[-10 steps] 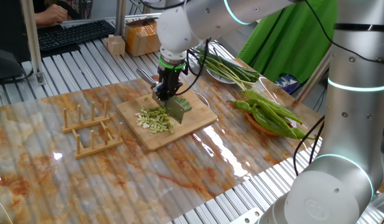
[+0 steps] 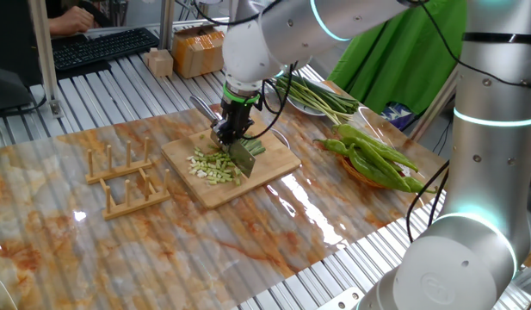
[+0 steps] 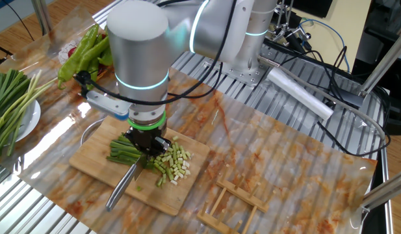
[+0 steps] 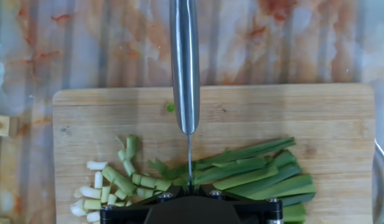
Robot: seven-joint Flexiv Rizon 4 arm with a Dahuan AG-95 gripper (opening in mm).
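Note:
A broad-bladed knife with a steel handle [image 4: 187, 68] is held by my gripper [image 2: 225, 136], which is shut on it. Its blade [image 2: 242, 160] is low over the wooden cutting board [image 2: 215, 196], at the border between cut and uncut greens. Cut pale-green stalk pieces [image 3: 174, 164] lie scattered on one side of the knife. Longer green stalks [image 4: 260, 172] lie on the other side. In the wrist view, the gripper body hides most of the blade and its lower edge, so contact with the board cannot be told.
An empty wooden peg rack [image 2: 127, 185] stands beside the board. Long green onions [image 2: 321, 99] lie on a plate behind it. Green peppers [image 2: 373, 159] fill a basket to the right. The marbled tabletop in front [image 2: 188, 258] is clear.
My gripper and the knife have come down toward the board, with the blade shifted slightly left in the exterior view. The greens look much the same.

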